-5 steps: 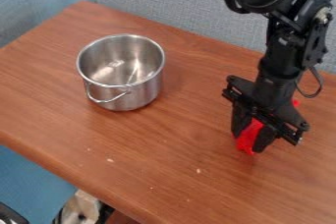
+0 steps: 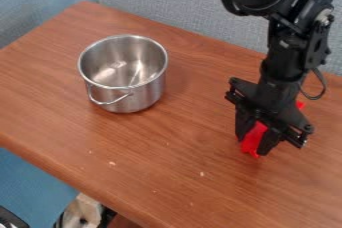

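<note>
My black gripper (image 2: 253, 137) points down at the right side of the wooden table, its fingers shut on a red object (image 2: 251, 145) resting on or just over the tabletop. The object is largely hidden by the fingers. A bit of red also shows behind the gripper at the right, too small to tell what it is. A shiny steel pot (image 2: 122, 86) with a wire handle stands upright to the left of the gripper, apart from it.
The wooden table (image 2: 134, 162) is clear in the front and far left. A grey textured wall (image 2: 160, 2) runs along the back. Blue surface lies past the left edge.
</note>
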